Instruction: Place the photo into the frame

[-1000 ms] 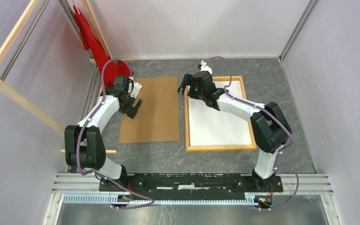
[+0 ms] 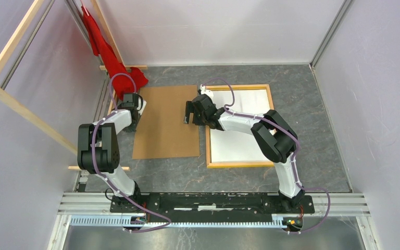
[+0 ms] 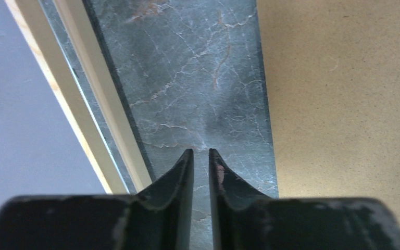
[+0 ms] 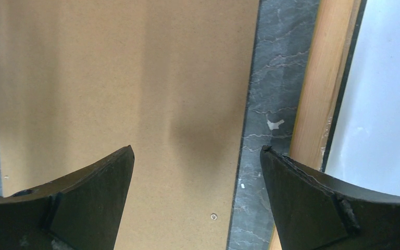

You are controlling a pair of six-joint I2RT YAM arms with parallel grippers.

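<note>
A flat brown board (image 2: 161, 135) lies on the table; whether it is the photo cannot be told. To its right lies the wooden frame (image 2: 245, 164) with a white surface (image 2: 239, 148) inside. In the left wrist view my left gripper is narrowly open, its two fingertips separated by a thin empty gap, over bare stone beside the board's left edge. My right gripper stands wide open above the board's right edge. One of its fingers (image 4: 91, 190) is over the board, the other over the strip towards the frame; nothing is between them.
A red cloth (image 2: 109, 54) hangs from a wooden rack (image 2: 34, 114) on the left, close to my left arm. A narrow strip of grey table (image 4: 271, 104) separates board and frame. Bare table lies right of the frame.
The left gripper has come lower, shifted left off the board's edge, and turned; its fingers look narrower. My right gripper has moved left and nearer the front, from the frame's corner to the board's right edge.
</note>
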